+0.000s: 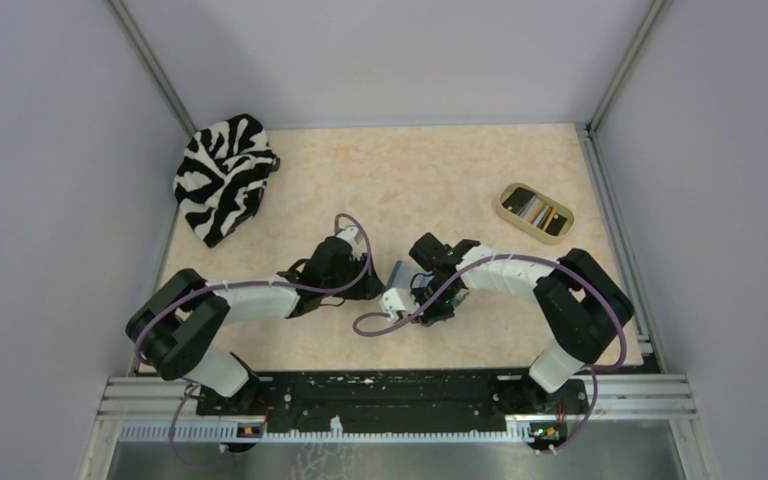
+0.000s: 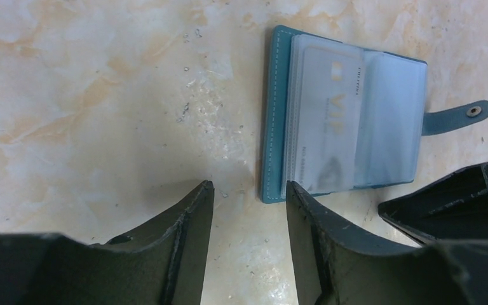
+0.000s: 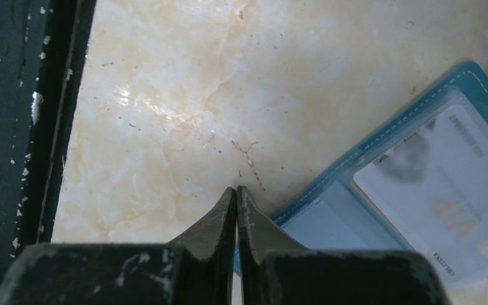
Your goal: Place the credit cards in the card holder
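Note:
The blue card holder [image 2: 386, 121] lies open on the table, its strap with snap [image 2: 457, 117] out to one side; a translucent sleeve [image 2: 324, 121] with faint lettering is on it. My left gripper is beside the holder's near corner, fingers apart with that corner and bare table visible between them. My right gripper is shut at the holder's edge, nothing visible between its fingers. From above, the right arm hides much of the holder.
A tan tray [image 1: 513, 198] of cards stands at the back right. A zebra-patterned cloth [image 1: 222, 175] lies at the back left. The back middle is clear. A dark table edge [image 3: 32, 127] borders the right wrist view.

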